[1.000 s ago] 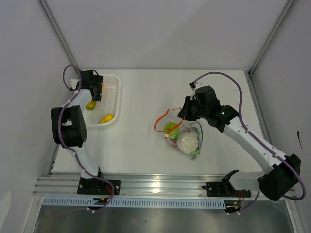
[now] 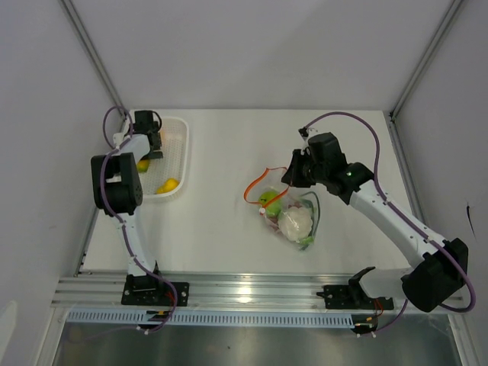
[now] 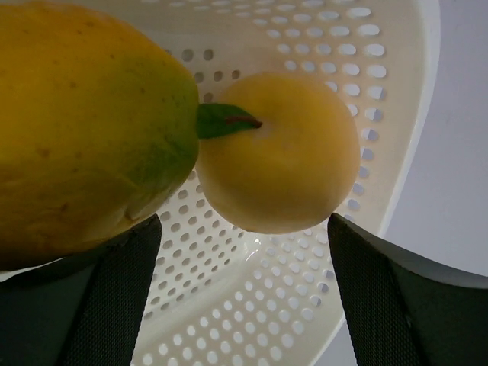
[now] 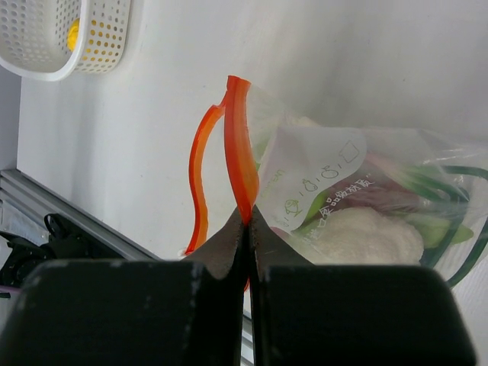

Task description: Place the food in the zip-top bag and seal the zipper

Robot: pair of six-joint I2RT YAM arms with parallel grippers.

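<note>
Over the white basket (image 2: 182, 156), my left gripper (image 2: 155, 155) points down with its fingers part open. In the left wrist view, a pale orange round fruit (image 3: 286, 164) with a small green leaf lies beyond and between the fingertips, not gripped. A large yellow-green mango (image 3: 84, 137) looms beside the left finger (image 3: 114, 293). My right gripper is shut on the orange zipper rim (image 4: 241, 149) of the clear zip top bag (image 4: 427, 141). Inside the bag are a green item (image 2: 269, 203) and a whitish lump (image 2: 295, 223). The bag's mouth stands part open.
Yellow fruit (image 2: 167, 185) rests at the basket's near end. Bare white table (image 2: 221, 168) separates the basket from the bag. A metal rail (image 2: 244, 286) runs along the front edge, and grey walls flank both sides.
My left arm has shifted slightly to the right over the basket. The right gripper and the bag's rim have moved a touch to the right; the food in the bag looks the same.
</note>
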